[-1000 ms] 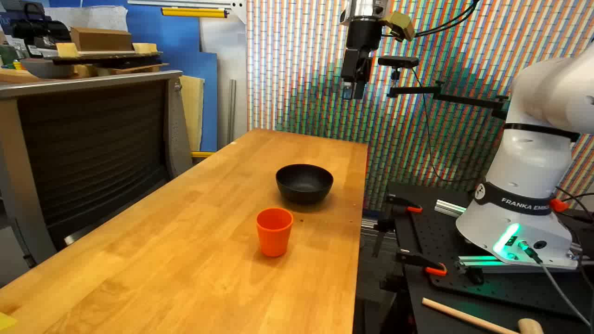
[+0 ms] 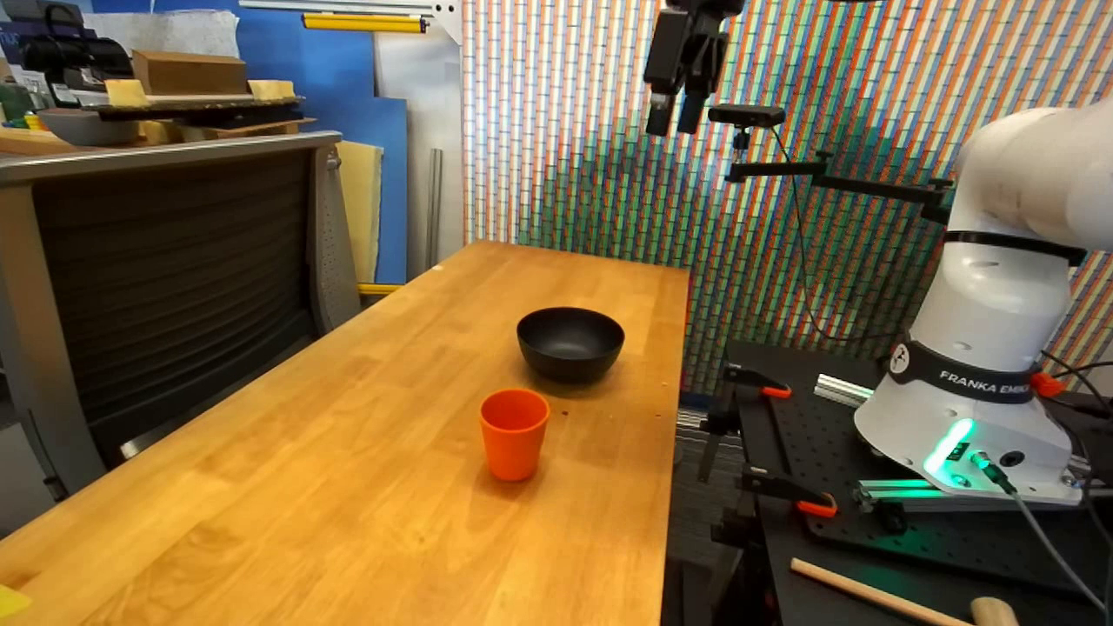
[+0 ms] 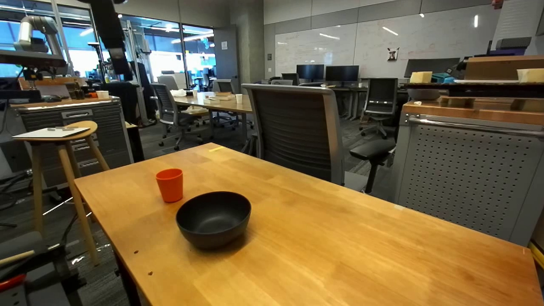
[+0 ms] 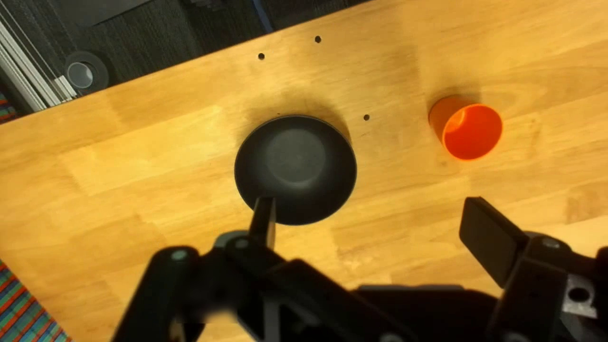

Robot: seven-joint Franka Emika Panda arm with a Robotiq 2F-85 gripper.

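Observation:
An orange cup stands upright on the wooden table. Close beside it, apart from it, sits a black bowl, which looks empty in the wrist view. That view shows the cup to the right of the bowl, and the cup's inside is empty too. My gripper is open, its fingers wide apart with tabletop and part of the black bowl seen between them. High above the table in exterior view 1, the gripper is well clear of both objects.
The wooden table is otherwise largely bare. An office chair stands along its far long side. A camera on an arm is mounted near the gripper, and the robot's base stands beyond the table's right edge.
My gripper has risen and turned somewhat, and its fingers now show apart in exterior view 1. The cup and the bowl have stayed in place.

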